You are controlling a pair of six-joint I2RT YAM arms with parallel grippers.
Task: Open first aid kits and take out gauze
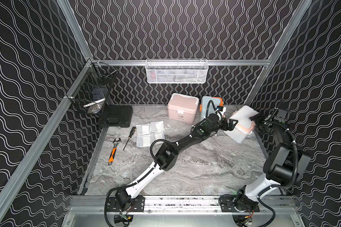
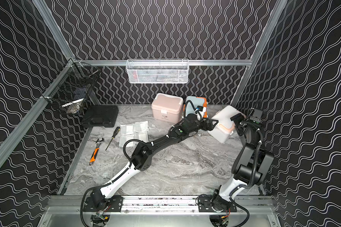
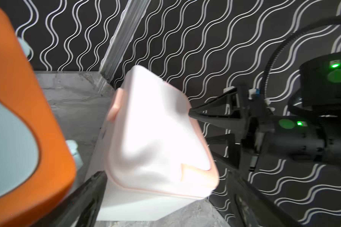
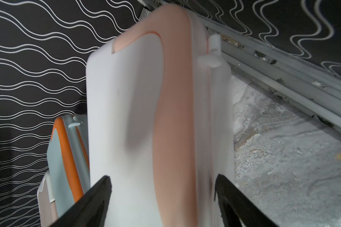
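Observation:
A white kit with a peach handle (image 3: 151, 124) stands closed at the back right, turned at an angle. My left gripper (image 1: 231, 124) is open at its front left, and the left wrist view shows the kit between and beyond the fingertips. My right gripper (image 1: 255, 119) is at the kit's right side; in the right wrist view the lid fills the space ahead of the fingers, and whether they hold it is unclear. A blue-orange kit (image 1: 206, 106) and a pink kit (image 1: 181, 107) stand to the left. White gauze packs (image 1: 149, 134) lie on the table.
A black case (image 1: 115, 115), a screwdriver (image 1: 130, 134) and a wrench (image 1: 113, 151) lie on the left. A white wire basket (image 1: 176, 71) hangs on the back wall. The front of the table is clear.

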